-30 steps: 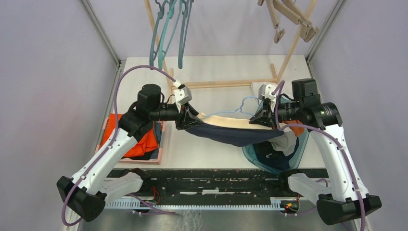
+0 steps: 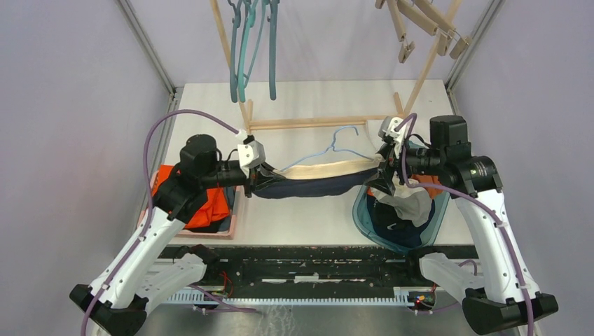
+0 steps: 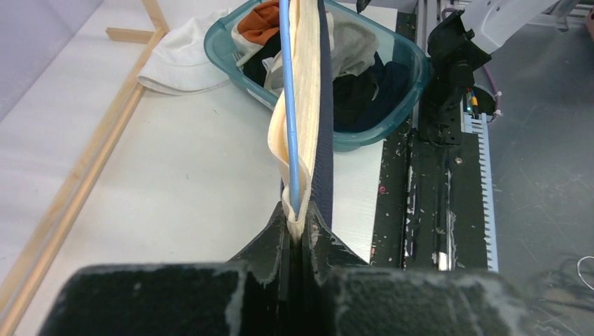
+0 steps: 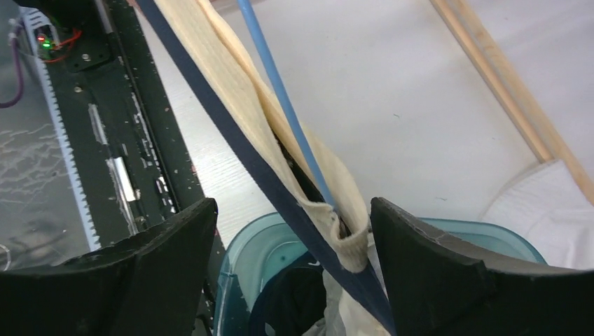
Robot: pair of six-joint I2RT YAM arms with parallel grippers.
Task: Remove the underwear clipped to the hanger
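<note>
Dark navy underwear (image 2: 319, 185) with a cream inner side hangs stretched sideways between my two grippers, the blue hanger (image 2: 335, 148) lying along its opening. At its left end my left gripper is shut on the cloth, the hanger's end (image 3: 291, 140) tucked in the fold right at the fingertips; whether the hanger is pinched too I cannot tell. In the right wrist view the fingers of my right gripper stand wide apart. Between them the other hanger end sits inside a cream fold (image 4: 354, 252), close to one finger (image 4: 413, 238).
A teal basket (image 2: 361, 220) with clothes stands below my right gripper. On the left is a pink basket (image 2: 210, 236) holding orange and dark cloth. Teal hangers (image 2: 242, 56) and wooden clips (image 2: 424, 21) hang above; a wooden bar (image 2: 319, 122) runs along the back.
My left gripper has moved left, shutting on its end of the cloth. The underwear is stretched straighter and its right end has shifted left. The right gripper has opened, and the hanger hook has tilted left.
</note>
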